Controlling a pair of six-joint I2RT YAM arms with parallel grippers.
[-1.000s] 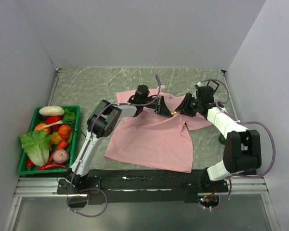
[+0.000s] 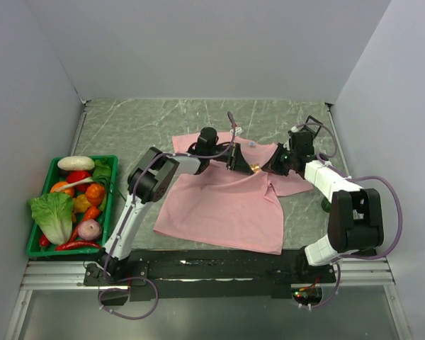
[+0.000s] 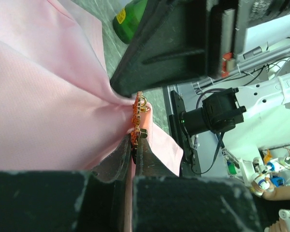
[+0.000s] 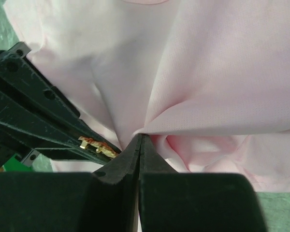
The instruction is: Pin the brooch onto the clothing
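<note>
The pink clothing (image 2: 219,219) lies spread on the marble table, lifted into a fold between the grippers. The gold brooch (image 3: 137,118) stands upright at that fold, with my left gripper shut on it. In the left wrist view the right gripper's dark body is above the brooch. My right gripper is shut at the cloth's fold; whether cloth is between its tips I cannot tell. The brooch also shows at lower left in the right wrist view, against the left gripper. Whether its pin passes through the cloth is hidden.
A green crate (image 2: 108,212) of vegetables sits at the table's left. A green bottle (image 3: 129,21) stands to the right of the clothing, partly behind the right arm. Bare table (image 2: 120,120) shows at the back left. Grey walls enclose the sides and back.
The right gripper has moved slightly down toward the table's front in the top view. The left arm and clothing are almost unchanged.
</note>
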